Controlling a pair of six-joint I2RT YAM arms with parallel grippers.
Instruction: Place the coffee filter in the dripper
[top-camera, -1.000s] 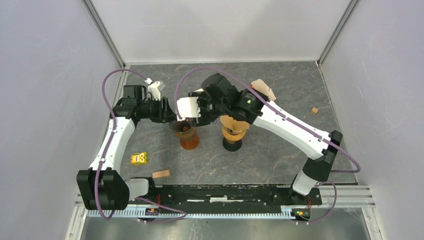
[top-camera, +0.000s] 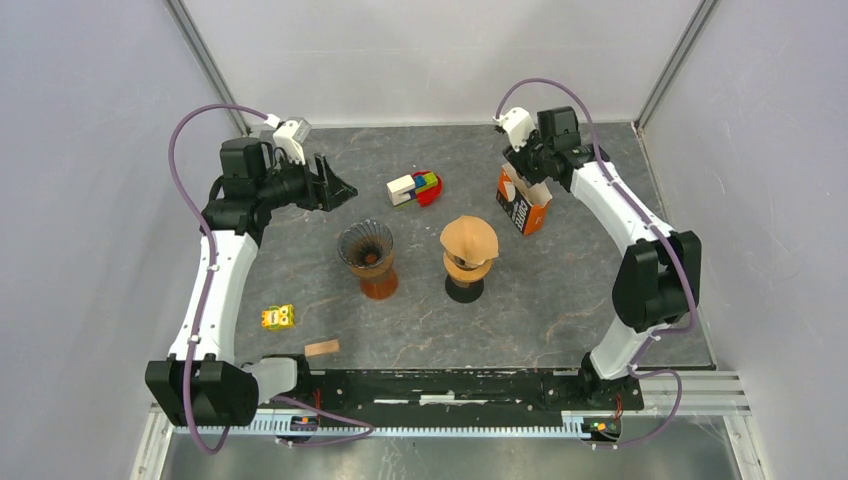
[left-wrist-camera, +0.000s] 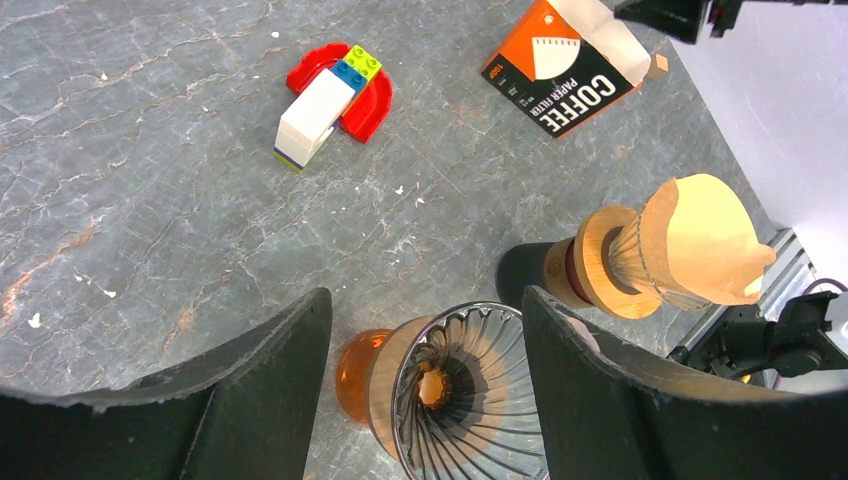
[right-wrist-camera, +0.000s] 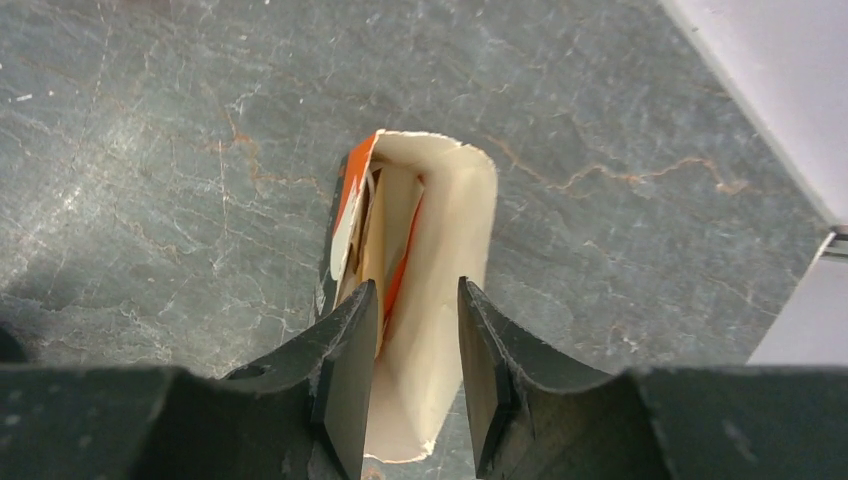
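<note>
A tan paper filter (top-camera: 469, 240) stands in the dripper with the wooden collar (left-wrist-camera: 601, 262), its top edge flared above the rim. Left of it, the ribbed glass dripper (top-camera: 366, 246) on an amber base has no paper inside. The orange and black coffee filter box (top-camera: 522, 205) is open at the top; tan sheets (right-wrist-camera: 375, 235) show along its inner left side. Over that opening my right gripper stands open, nothing between its fingers. Behind and left of the ribbed dripper, my left gripper (top-camera: 338, 184) is open and empty.
A red dish (top-camera: 428, 188) with toy blocks (top-camera: 408, 188) lies mid-table towards the back. At the front left are a yellow toy block (top-camera: 278, 317) and a flat wooden piece (top-camera: 322, 348). The front middle is bare.
My right arm has swung from above the ribbed dripper to the filter box at the back right. The left gripper has backed away from the ribbed dripper's rim.
</note>
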